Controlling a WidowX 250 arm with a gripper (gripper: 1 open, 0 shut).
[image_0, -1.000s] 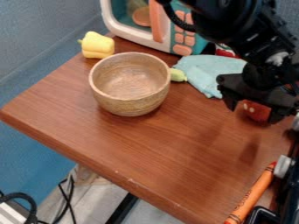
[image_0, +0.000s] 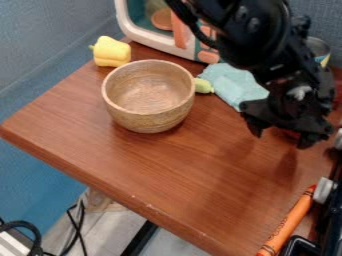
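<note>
My black gripper is at the right side of the wooden table, over a dark spot near the table's right edge; its fingers point down and whether they hold anything is hard to tell. A tan bowl stands left of centre. A light blue cloth lies behind and left of the gripper.
A yellow pepper-like item sits at the back left, a small pale green item beside the bowl, a toy microwave behind. An orange crayon-like stick lies at the front right. The table's front left is clear.
The arm and gripper have shifted slightly down and left. The red object that showed under the gripper earlier is now mostly out of sight.
</note>
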